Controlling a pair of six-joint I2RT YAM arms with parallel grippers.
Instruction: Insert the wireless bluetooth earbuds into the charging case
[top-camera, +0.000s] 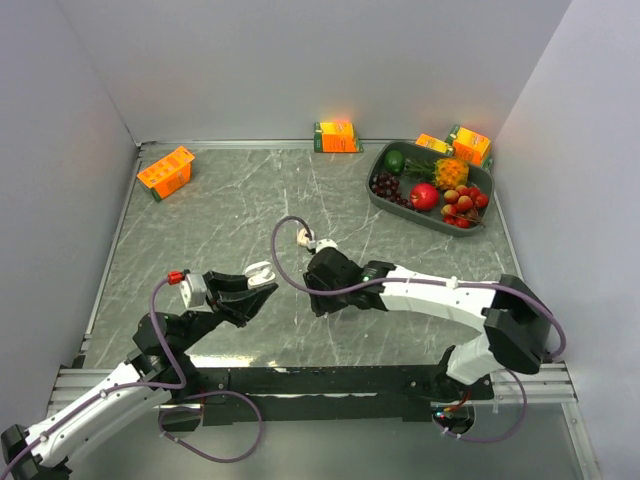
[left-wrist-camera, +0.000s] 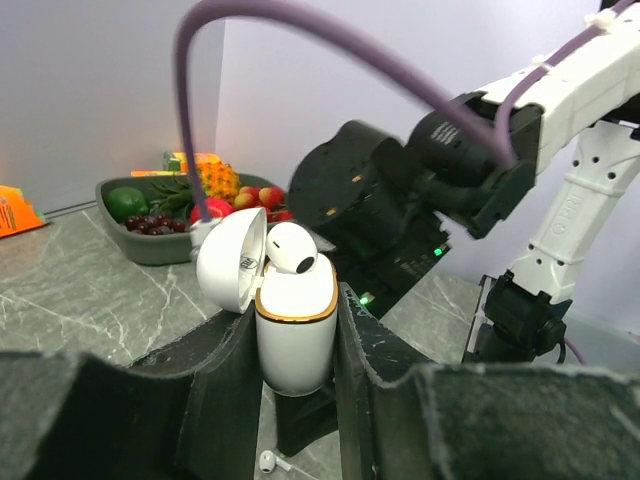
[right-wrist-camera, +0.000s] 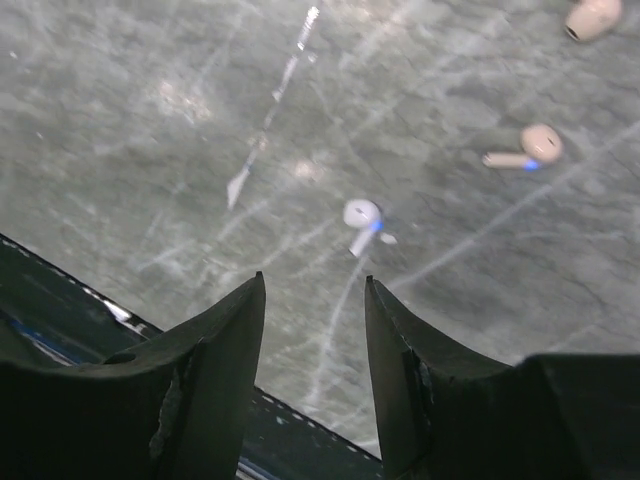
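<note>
My left gripper (top-camera: 258, 285) is shut on the white charging case (left-wrist-camera: 296, 330), held upright with lid open; a white earbud (left-wrist-camera: 292, 247) sits in it. My right gripper (top-camera: 325, 295) hangs over the table centre, its fingers apart and empty in the right wrist view. Below it lie small earbud-like pieces (right-wrist-camera: 361, 214), with a beige object (right-wrist-camera: 594, 16) at the top right.
A grey tray of fruit (top-camera: 379, 197) is at the back right. Orange boxes (top-camera: 165, 172) stand along the back and left. The grey marble table is otherwise mostly clear.
</note>
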